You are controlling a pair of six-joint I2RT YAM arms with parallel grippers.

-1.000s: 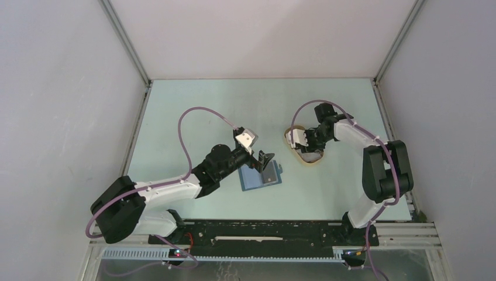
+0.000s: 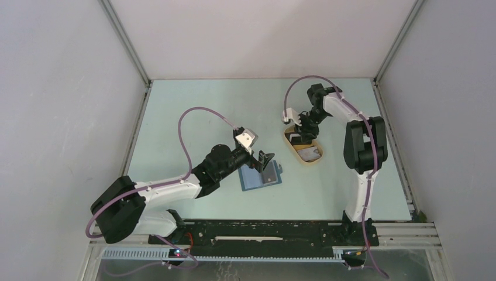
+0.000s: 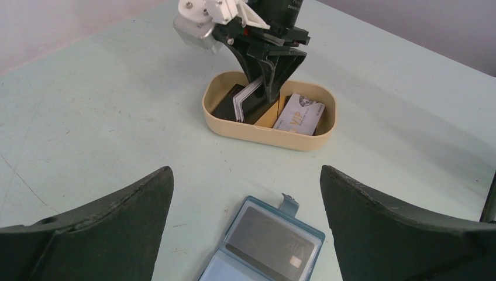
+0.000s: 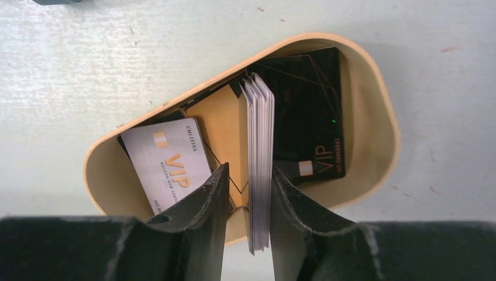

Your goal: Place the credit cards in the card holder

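Observation:
A beige oval box (image 2: 313, 160) holds black, gold and white cards, among them a white VIP card (image 4: 166, 164) at one end. My right gripper is down inside it with a stack of cards (image 4: 260, 134) on edge between its fingers; whether it grips them is unclear. The blue-grey card holder (image 3: 269, 237) lies open on the table, nearer the front. My left gripper (image 2: 264, 161) hangs over the card holder, standing open with nothing between its fingers.
The white table (image 2: 193, 111) is clear at the back left and at the front right. Pale walls border it at the sides and back.
My right arm has moved back and to the left along the box, toward its rear end. The left arm and card holder are unchanged.

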